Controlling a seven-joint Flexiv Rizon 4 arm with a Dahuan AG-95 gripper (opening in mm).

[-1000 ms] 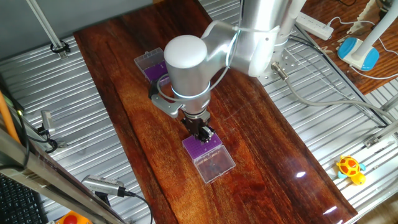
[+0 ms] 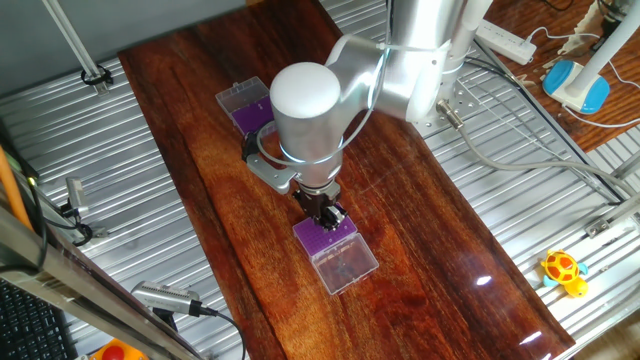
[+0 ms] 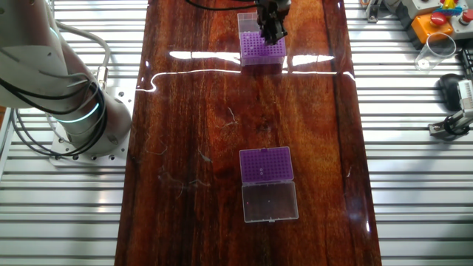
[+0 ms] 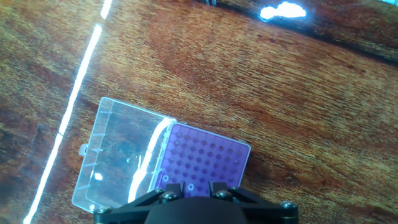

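Note:
Below my gripper (image 2: 327, 215) is a purple rack box (image 2: 318, 236) with its clear lid (image 2: 346, 265) folded open flat on the table. The wrist view shows the purple perforated rack (image 4: 205, 155) with rows of round holes; two pale ring-like pieces (image 4: 191, 186) sit in holes by the fingertips. My gripper is parted over the rack's near edge, with no object visible between its fingers. Whether the tips touch the rack I cannot tell. A second purple rack box (image 3: 266, 164), its clear lid (image 3: 270, 201) also open, lies farther along the table; small white specks show in it.
The brown wooden table (image 2: 420, 270) is clear between and around the two boxes. Metal slats border it. A toy turtle (image 2: 563, 268) sits off to the right, and a small camera (image 2: 165, 298) stands off the left side.
Over the last second my arm has shifted slightly to the right in exterior view 1, still above the same box. Both boxes have stayed in place.

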